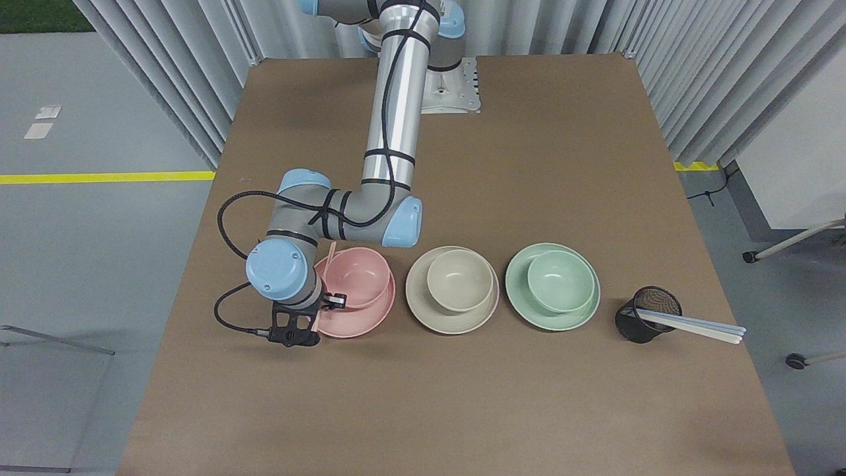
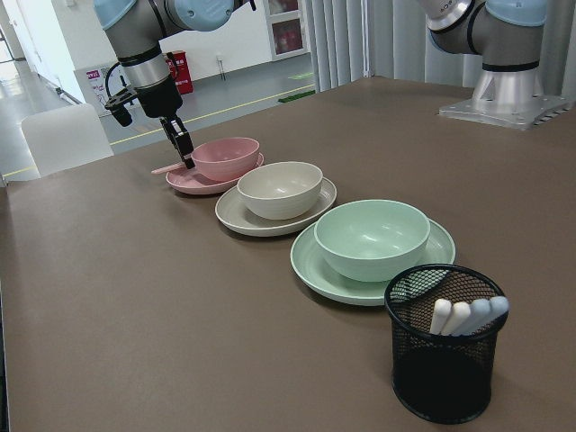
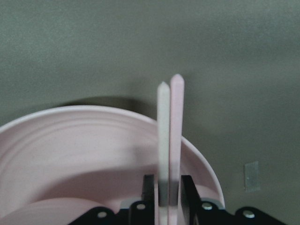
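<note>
My gripper (image 1: 305,321) is low over the left side of the pink plate (image 1: 361,317), beside the pink bowl (image 1: 357,276). In the wrist view a pair of pink chopsticks (image 3: 176,117), one looking paler, lies across the pink plate's rim, between my gripper's fingers (image 3: 163,187). Whether the fingers press on them is unclear. In the left view the chopsticks stick out from the plate's edge below the gripper.
A cream bowl (image 1: 460,277) on its plate and a green bowl (image 1: 560,279) on its plate stand to the right. A black mesh cup (image 1: 634,321) holds pale chopsticks at far right. The table front is clear.
</note>
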